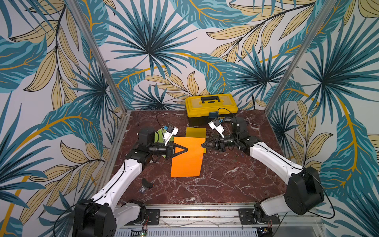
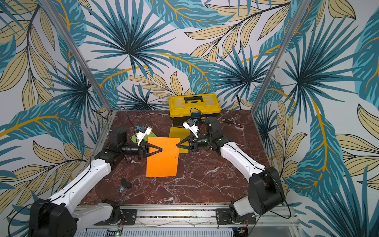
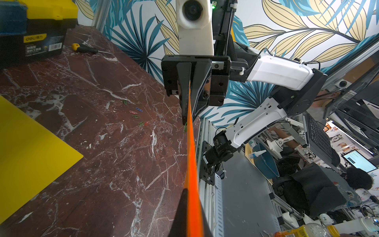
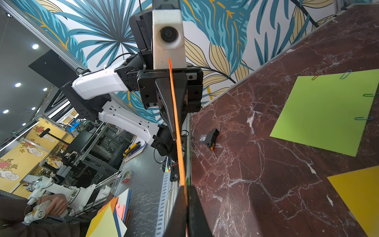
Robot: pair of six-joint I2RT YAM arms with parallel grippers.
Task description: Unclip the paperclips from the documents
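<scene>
An orange sheet (image 1: 185,165) (image 2: 161,165) hangs upright between my grippers, edge-on in both wrist views. My left gripper (image 1: 185,149) (image 2: 159,150) is shut on its left part, my right gripper (image 1: 203,145) (image 2: 178,145) shut on its right edge. A small paperclip (image 1: 201,157) (image 2: 177,157) sits at the sheet's right edge, below the right gripper. On the table lie a green sheet (image 4: 319,110) with several paperclips on it and a yellow sheet (image 3: 31,158). Several loose paperclips (image 3: 133,111) lie on the bare table in the left wrist view.
A yellow toolbox (image 1: 211,102) stands at the back, with a screwdriver (image 3: 83,47) beside it. A small black object (image 4: 212,138) lies at the front left. The front right of the table is clear.
</scene>
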